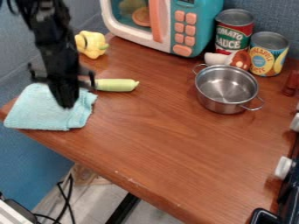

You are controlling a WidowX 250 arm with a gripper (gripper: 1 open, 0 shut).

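Note:
The black robot gripper (68,88) is low at the left end of the wooden table, over the light blue cloth (47,114), its tip at the cloth's upper part. Whether it is open or shut, or holds anything, cannot be made out. A spoon's pale yellow-green handle lies just right of the gripper.
A steel pot (226,87) stands at right, with cans (233,35) and a toy microwave (163,22) behind. A yellow toy (91,43) sits at the back left. The table's middle and front (176,157) are clear.

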